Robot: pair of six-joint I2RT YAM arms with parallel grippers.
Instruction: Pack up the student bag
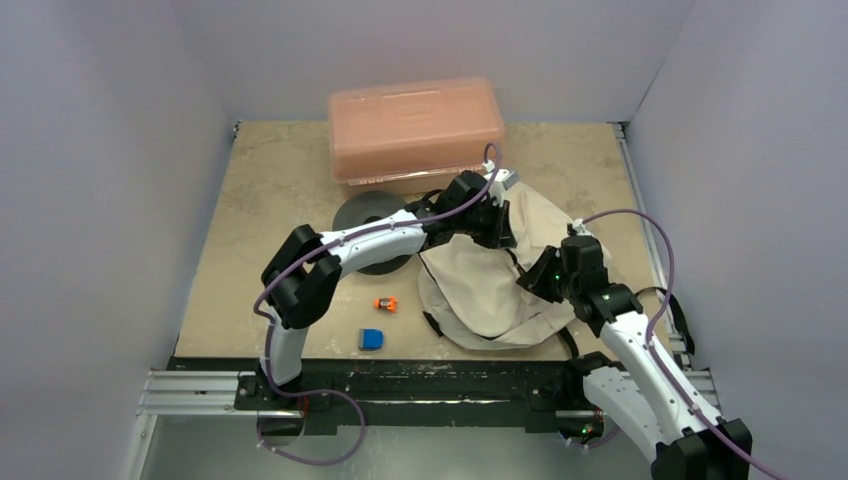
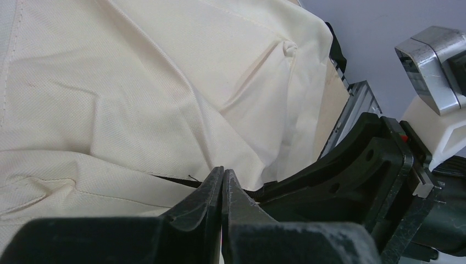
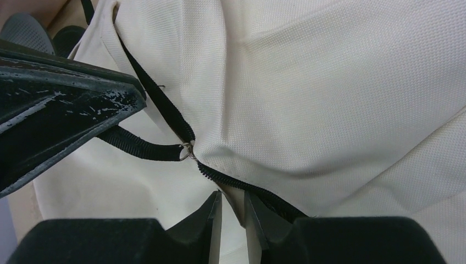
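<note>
The cream cloth bag (image 1: pixel 480 295) lies flat on the table, with a black zipper (image 3: pixel 242 184) running across it. My left gripper is shut low over the bag. In the right wrist view, a black cord pull (image 3: pixel 145 149) leads from the metal ring (image 3: pixel 187 151) to behind the left gripper's fingers (image 3: pixel 118 99); whether they pinch it is hidden. My right gripper is part open, a narrow gap between its fingertips, with the zipper and a bag edge just beyond them. An orange item (image 1: pixel 386 304) and a blue item (image 1: pixel 371 339) lie left of the bag.
A translucent orange box (image 1: pixel 415 125) stands at the back. A dark round container (image 1: pixel 350 212) sits beneath the left arm. Both grippers are close together over the bag. The table's left side (image 1: pixel 255 220) is otherwise clear.
</note>
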